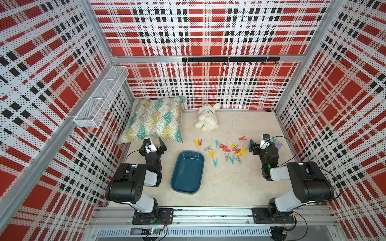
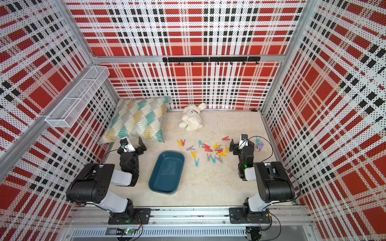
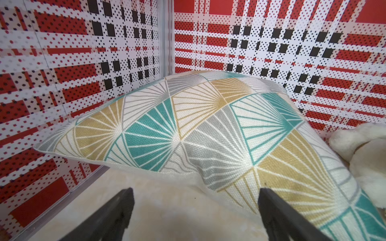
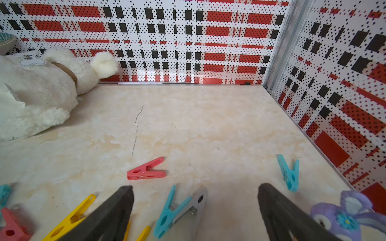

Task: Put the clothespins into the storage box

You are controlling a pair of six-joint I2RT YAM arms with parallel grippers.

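Red, yellow, teal and grey clothespins [image 1: 224, 149] lie scattered on the table's middle and right. A dark teal storage box [image 1: 187, 172], empty, sits left of them. My left gripper is open beside the box's upper left, facing the pillow, with nothing between its fingers. My right gripper is open at the right of the pins, low over the table; in the right wrist view a teal pin [image 4: 164, 219] and a grey one lie ahead between its fingertips, apparently not gripped.
A patterned pillow [image 1: 152, 116] fills the back left, a white plush toy [image 1: 206, 119] is at the back, and a small purple toy [image 4: 337, 217] lies at the right. A wire basket [image 1: 100, 98] hangs on the left wall. The front middle is clear.
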